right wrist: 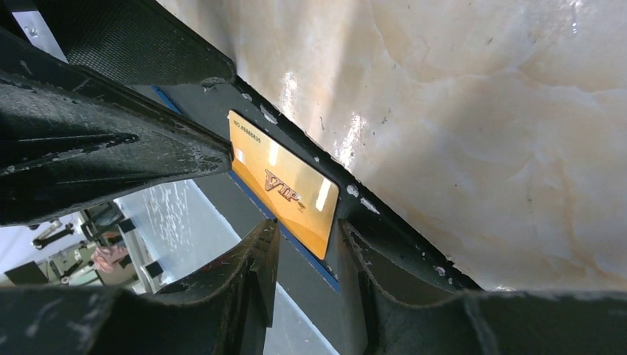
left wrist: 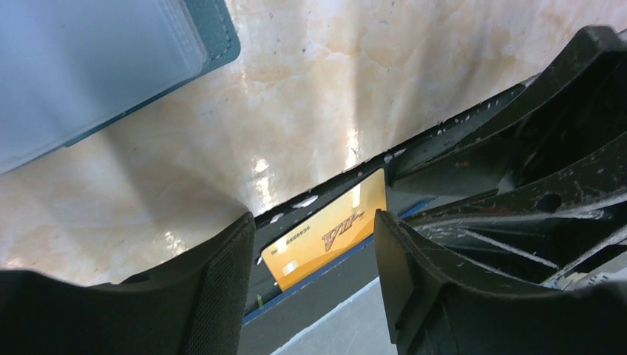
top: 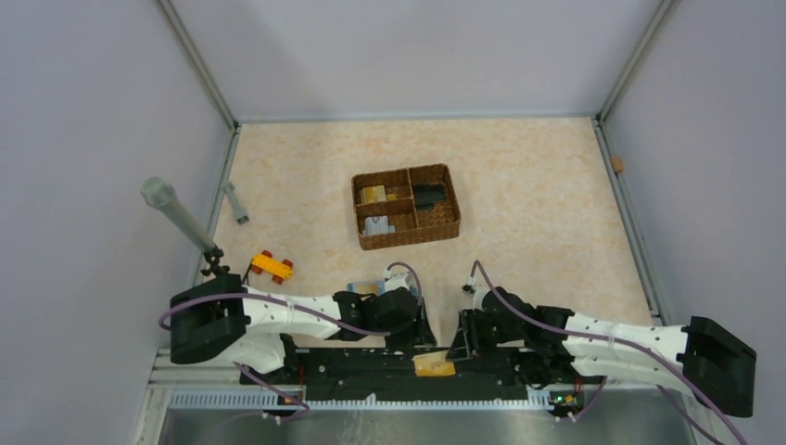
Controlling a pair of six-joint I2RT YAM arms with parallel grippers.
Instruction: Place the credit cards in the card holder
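A gold VIP card [top: 435, 364] [left wrist: 323, 229] [right wrist: 285, 185] lies on the dark strip along the table's front edge. My left gripper and my right gripper are both low over it from either side, fingers apart, the card showing between them in each wrist view. A blue card holder [left wrist: 89, 52] lies on the marble surface beside the left gripper; in the top view it is mostly hidden under the left arm.
A woven basket [top: 405, 235] with compartments holding cards and other items stands at the back middle. A yellow toy [top: 272, 266] lies at the left. The table's right side is clear.
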